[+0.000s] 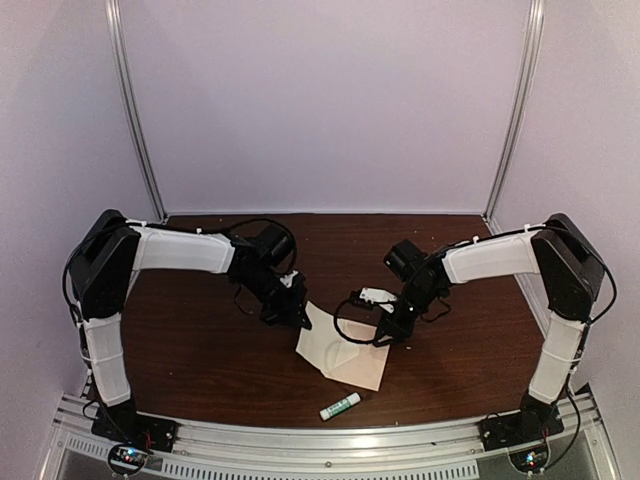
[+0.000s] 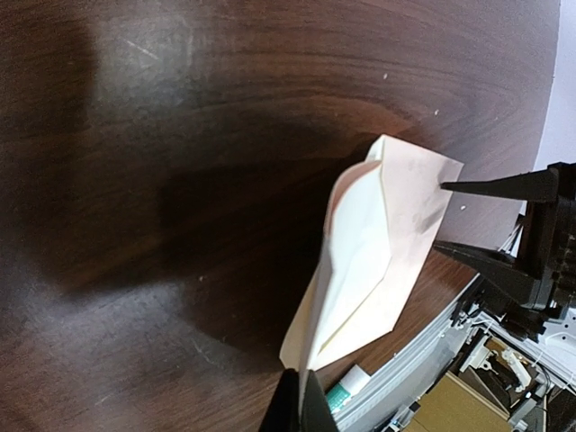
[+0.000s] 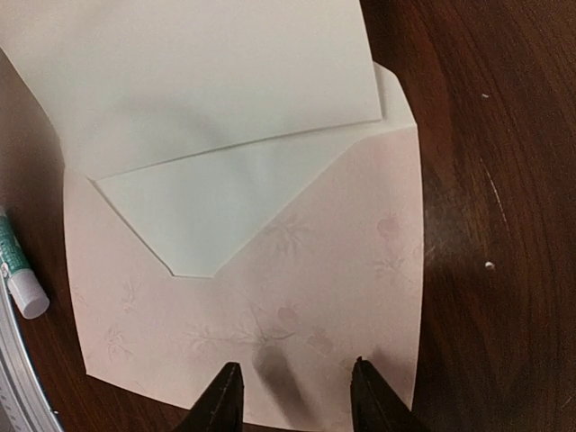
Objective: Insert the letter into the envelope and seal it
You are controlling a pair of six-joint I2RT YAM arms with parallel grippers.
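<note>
In the top view my left gripper is at the upper left of the paper. In the left wrist view its shut fingers grip the edge of the white letter, which stands raised over the pink envelope. In the right wrist view the letter overlaps the open mouth of the envelope, covering part of the inner triangle. My right gripper is part open over the envelope's lower edge, its two fingertips apart with only the envelope's surface beneath them.
A glue stick lies near the table's front edge, below the envelope. The dark wooden table is clear at left and right. A metal rail runs along the front, and pale walls enclose the back and sides.
</note>
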